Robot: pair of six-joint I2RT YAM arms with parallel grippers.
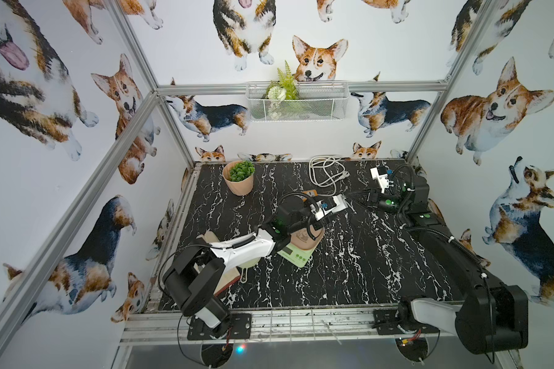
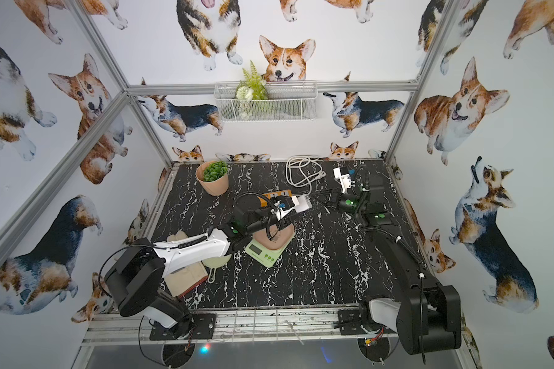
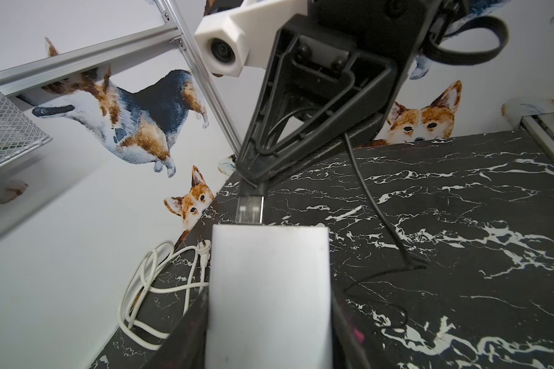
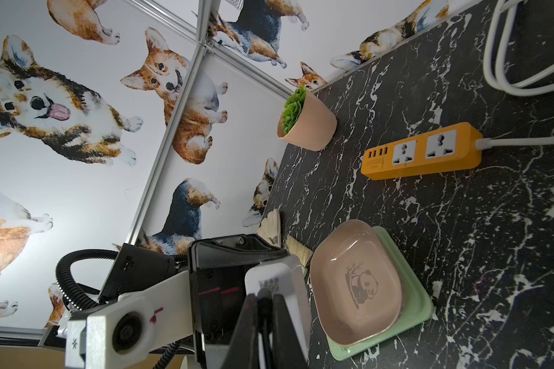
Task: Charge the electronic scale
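Observation:
The white charger [image 3: 269,295] fills the near middle of the left wrist view, with my left gripper [image 1: 333,205] part open around it and dark blurred fingers along both sides. Just beyond its far end is the metal USB plug [image 3: 250,210] of a black cable [image 3: 381,215]. My right gripper [image 1: 358,195] is shut on that plug. The plug is close to the charger's end face; whether it touches or enters the port cannot be told. The green electronic scale [image 4: 415,307] lies on the table under a pink tray [image 4: 357,283], below the left arm.
An orange power strip [image 4: 421,150] with a white cord lies behind the scale. The coiled white cord [image 1: 327,171] is at the back. A potted plant [image 1: 238,178] stands back left, and gloves [image 1: 209,238] lie front left. The right front of the table [image 1: 375,270] is clear.

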